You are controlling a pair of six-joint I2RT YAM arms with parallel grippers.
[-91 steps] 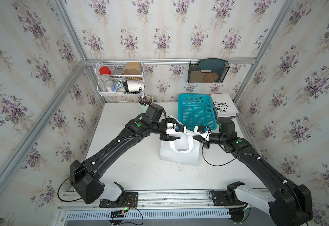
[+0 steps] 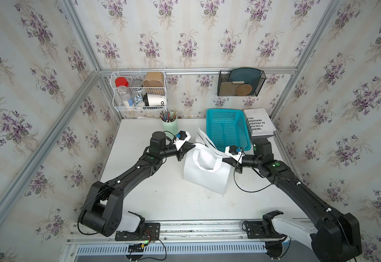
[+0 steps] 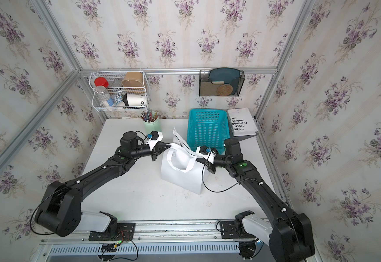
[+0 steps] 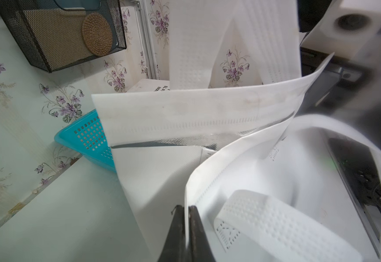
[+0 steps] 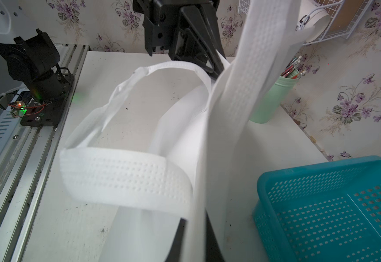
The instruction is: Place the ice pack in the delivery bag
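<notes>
The white delivery bag (image 2: 207, 176) stands skewed on the table, its rear loop handle sticking up. At its left side my left gripper is shut on the thin edge of the bag's rim; the fingers (image 4: 175, 238) lie on both sides of it. On the opposite side my right gripper is shut too, with white bag material between its fingers. Between the two, a front handle (image 4: 277, 224) hangs outward over the bag's front face. I see no ice pack in any view; the bottom of the bag is hidden.
Behind the bag stands an empty turquoise basket (image 2: 229, 126), close to the right arm. A book (image 2: 259, 122) lies beside it, and a green pen cup (image 2: 169, 126) stands behind the left arm. The front of the table (image 2: 164, 205) is clear.
My left gripper came away from above the bag's mouth to its left side and now grips the rim. The bag has turned slightly. The right gripper has kept its place.
</notes>
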